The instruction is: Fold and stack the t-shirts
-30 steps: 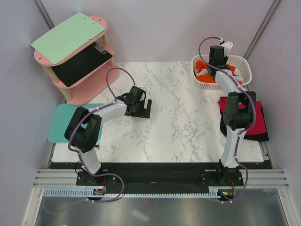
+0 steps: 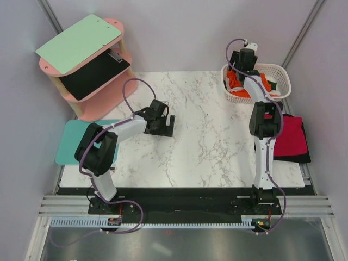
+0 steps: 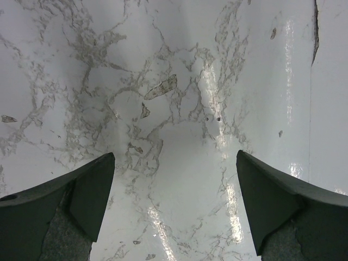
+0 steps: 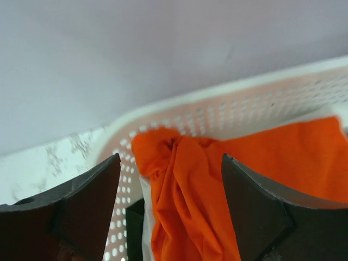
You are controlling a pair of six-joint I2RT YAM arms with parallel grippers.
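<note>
An orange shirt [image 4: 187, 168] lies bunched in the white basket [image 2: 283, 81] at the back right. Over the basket's left part, my right gripper [image 2: 239, 61] hangs open. In the right wrist view, a raised fold of the orange cloth shows between its fingers, not gripped. Beside that cloth are bits of white and dark fabric. Folded red and black shirts [image 2: 288, 136] lie stacked flat at the table's right side, partly covered by my right arm. Above bare table, my left gripper [image 2: 170, 125] stands open and empty.
A pink shelf with a green top [image 2: 81, 43] stands at the back left. A teal board [image 2: 70, 142] lies flat beneath the left arm. The marble table [image 2: 201, 141] is clear across its middle.
My right arm has swung left over the basket, its gripper passing from the middle to the left part. More of the folded stack is uncovered. The left arm has stayed still.
</note>
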